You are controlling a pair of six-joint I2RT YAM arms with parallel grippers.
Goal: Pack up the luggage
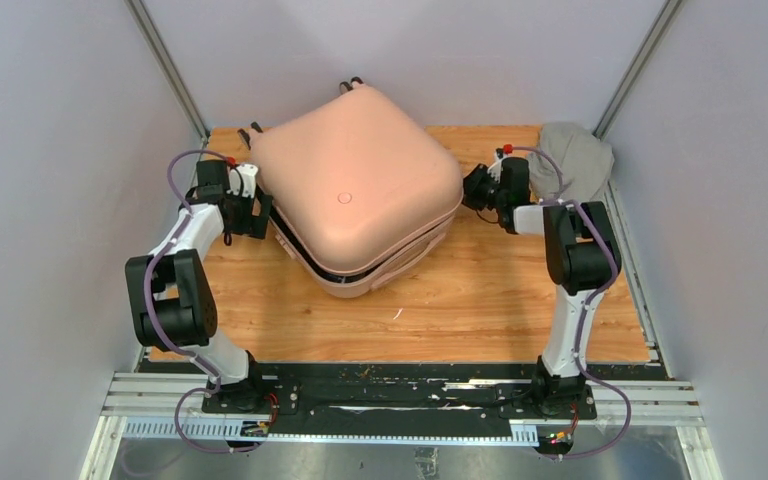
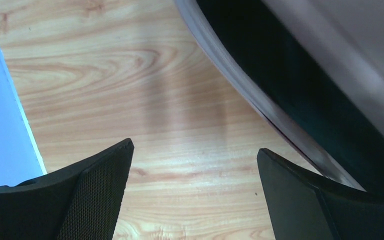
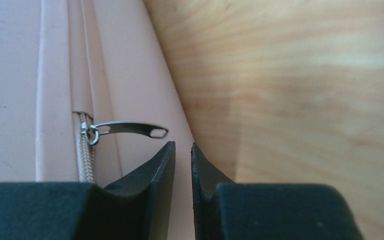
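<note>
A pink suitcase (image 1: 360, 170) lies at a slant in the middle of the table, its lid lowered and a dark gap along its front left edge. In the left wrist view, that gap (image 2: 290, 75) runs above the base rim. Beside the left corner my left gripper (image 1: 259, 217) stands open, only bare wood between its fingers. My right gripper (image 1: 473, 188) is at the suitcase's right corner. Its fingers (image 3: 162, 172) are shut but for a narrow slit, through which pink shell shows. A metal zipper pull (image 3: 135, 127) juts out just beyond the fingertips, not between them.
Crumpled grey cloth (image 1: 572, 160) lies at the back right of the table. Wheels (image 1: 350, 84) stick out from the suitcase's back edge, close to the rear wall. Bare wood (image 1: 480, 300) stretches along the front and right.
</note>
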